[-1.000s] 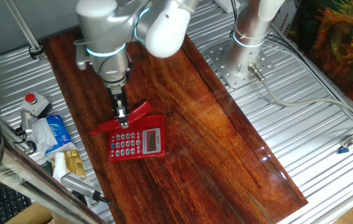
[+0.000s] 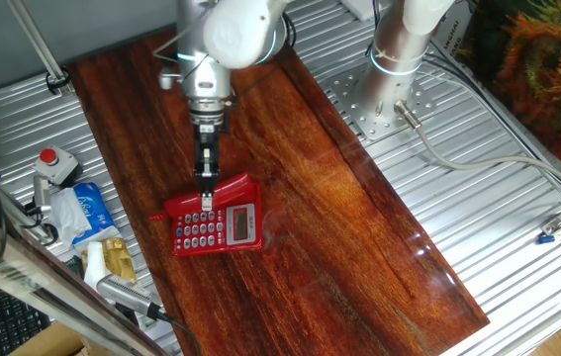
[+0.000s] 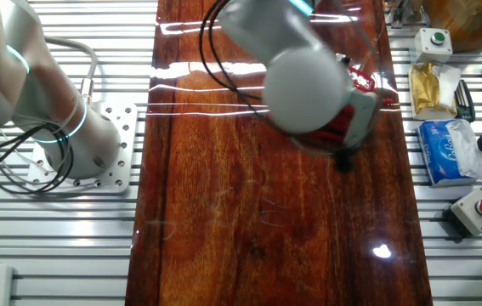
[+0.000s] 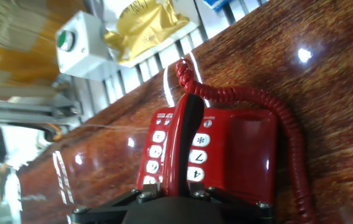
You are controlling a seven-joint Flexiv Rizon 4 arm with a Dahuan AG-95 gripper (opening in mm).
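Note:
A red desk phone (image 2: 212,240) with white keys and a small display lies on the dark wooden board. Its red handset (image 2: 235,186) is along the back edge of the phone body, and my gripper (image 2: 206,203) is shut on its middle. In the wrist view the handset (image 4: 177,140) runs up from between the fingers and covers part of the keypad; a coiled red cord (image 4: 244,94) curves around the body. Whether the handset touches its cradle I cannot tell. In exterior view 2 the arm hides most of the phone (image 3: 330,129).
Beyond the board's edge stand a red-button box (image 2: 54,165), a blue-and-white tissue pack (image 2: 92,213), a gold packet (image 2: 120,259) and a grey device (image 2: 127,294). Most of the wooden board (image 2: 329,237) is bare.
My gripper and the handset in it have moved toward the phone body and slightly right in exterior view 1. The arm has swung more upright, while the phone body has stayed put.

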